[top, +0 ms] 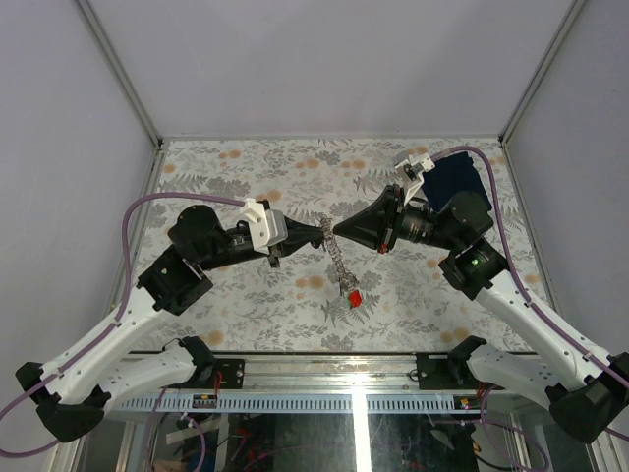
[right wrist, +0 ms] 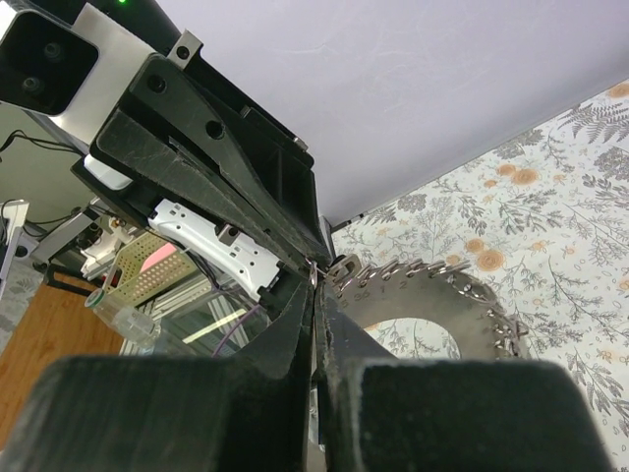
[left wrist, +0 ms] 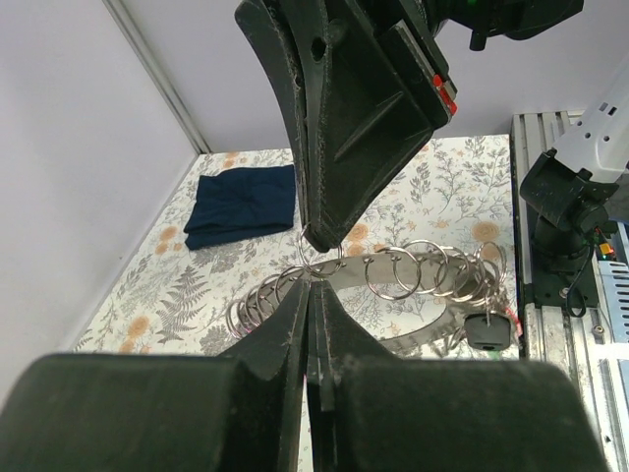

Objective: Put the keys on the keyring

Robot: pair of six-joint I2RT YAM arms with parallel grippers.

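A curved metal band (left wrist: 432, 272) strung with several thin rings (left wrist: 397, 272) hangs between the two arms. A black key head (left wrist: 487, 331) with a red part, blurred, dangles at its end; the top view shows a red piece (top: 355, 297) there. My right gripper is shut, and one thin ring (right wrist: 314, 272), seen edge-on, stands up from its tips. The left gripper is shut with its tips at the lower edge of a ring (left wrist: 341, 258) by the right gripper's tips; whether it pinches that ring does not show.
A folded dark blue cloth (top: 455, 185) lies at the back right of the floral table surface. The table is otherwise clear. The grippers are nearly tip to tip, so there is little room between them.
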